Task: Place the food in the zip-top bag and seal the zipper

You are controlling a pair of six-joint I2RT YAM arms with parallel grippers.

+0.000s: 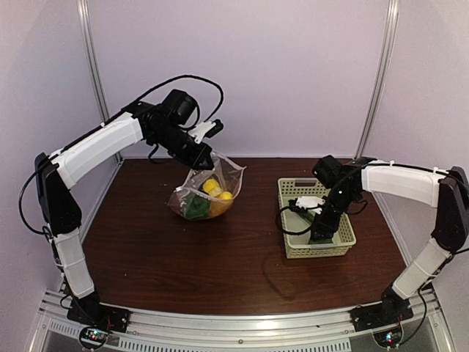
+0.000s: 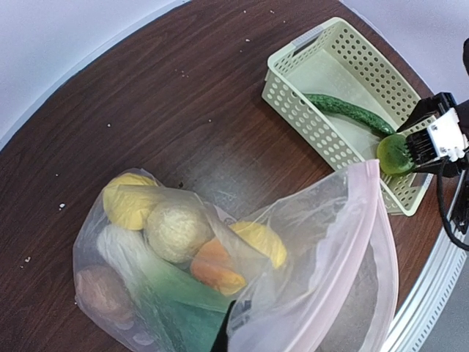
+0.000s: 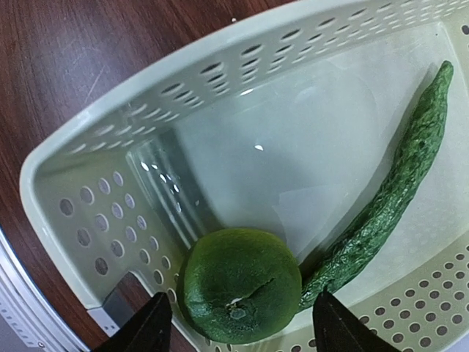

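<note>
The clear zip top bag [image 2: 322,293] hangs from my left gripper [image 1: 204,163], which is shut on its rim; its mouth gapes toward the right. Inside it I make out yellow fruits [image 2: 130,202], a pale round item [image 2: 177,231], an orange-red fruit [image 2: 216,268] and a leafy green vegetable [image 2: 183,315]. My right gripper is down in the basket, open, one finger [image 3: 150,323] on either side of a round green fruit [image 3: 238,275]. Beside that fruit lies a long green cucumber [image 3: 388,198]. From above, the right gripper mostly hides the fruit.
The pale perforated basket [image 1: 287,192] stands on the right of the dark table. Its end wall [image 3: 110,213] is close to the right fingers. Bare table lies between bag and basket and along the front.
</note>
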